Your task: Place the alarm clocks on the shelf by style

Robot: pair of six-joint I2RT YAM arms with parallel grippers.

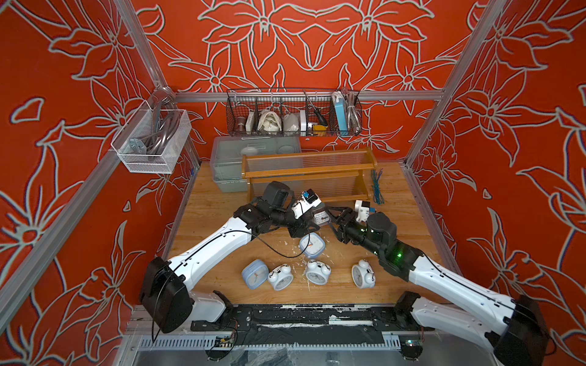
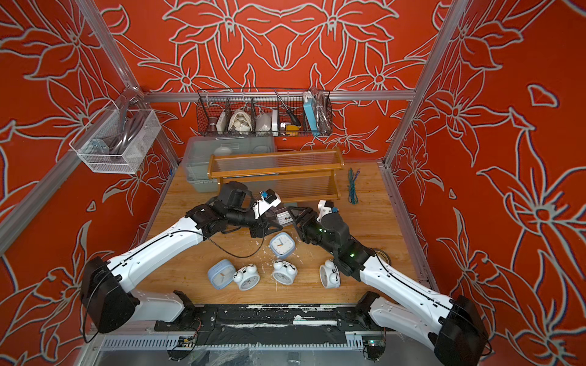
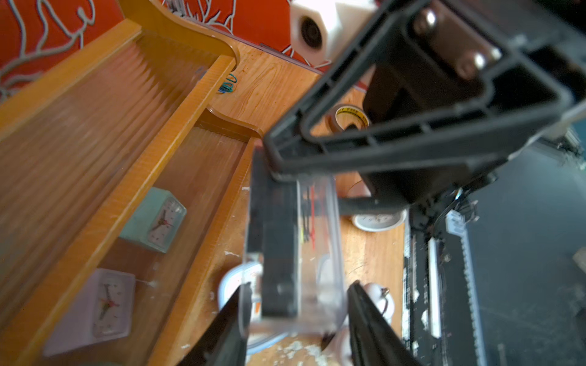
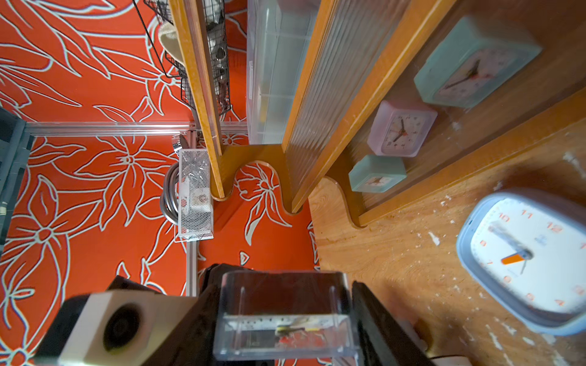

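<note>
A clear-cased clock (image 3: 314,256) is held between my grippers above the table's middle. My right gripper is shut on it; my left gripper has its fingertips around its other end, their grip unclear. Small mint clocks (image 4: 473,64) and a pink clock (image 4: 399,131) sit on the wooden shelf (image 1: 308,198). Below the held clock lies a blue clock (image 1: 312,245). Another blue clock (image 1: 255,274) and several white bell clocks (image 1: 317,273) stand along the front.
A lidded plastic bin (image 1: 229,161) sits behind the shelf at left. A wire basket (image 1: 293,131) hangs on the back wall. Green wires (image 1: 377,186) lie right of the shelf. The table's left and right sides have bare wood.
</note>
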